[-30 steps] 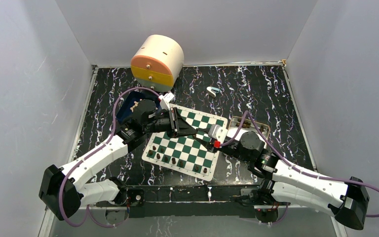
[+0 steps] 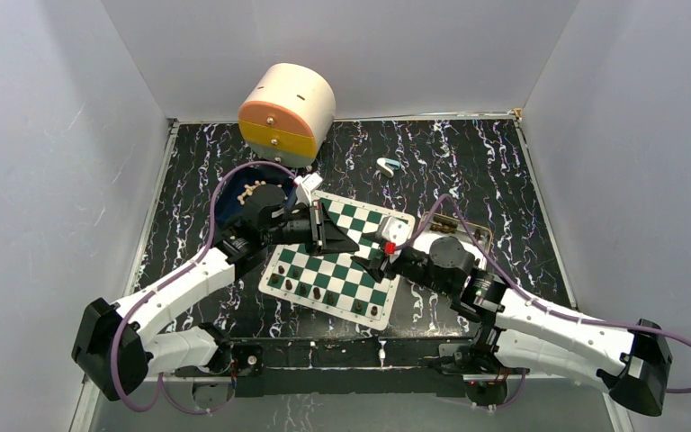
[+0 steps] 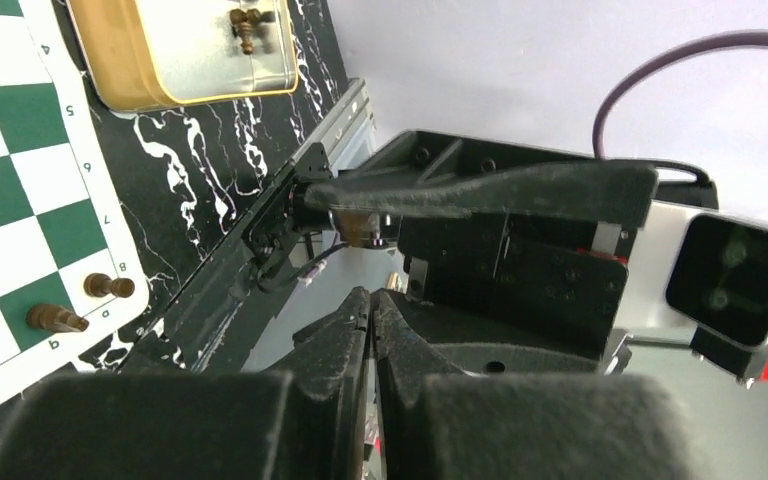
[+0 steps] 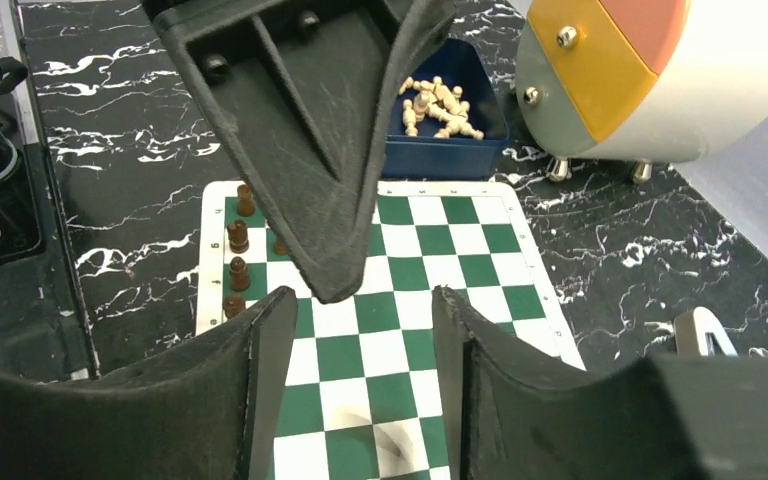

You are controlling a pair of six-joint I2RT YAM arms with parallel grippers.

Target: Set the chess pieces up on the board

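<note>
Over the green-and-white chessboard (image 2: pixel 340 317) my two grippers face each other. In the left wrist view the left gripper is shut, its fingertips close together; I cannot make out a piece between them. The right gripper has its fingers apart and nothing between them, with the left gripper's dark tip just beyond. Dark chess pieces stand along the board's front edge, among them a piece (image 3: pixel 55 318) and a smaller one (image 3: pixel 110 286) by the corner. Other squares are partly hidden by the arms.
A blue box (image 4: pixel 450 158) of light pieces lies at the board's left. At the right, a tray contains dark pieces. The rounded drawer cabinet (image 2: pixel 288 103) stands at the back, and a small white-and-teal object (image 2: pixel 385 167) lies on open table behind the board.
The right gripper's fingers have spread apart, and its wrist has shifted slightly toward the back and left. My left gripper has hardly moved.
</note>
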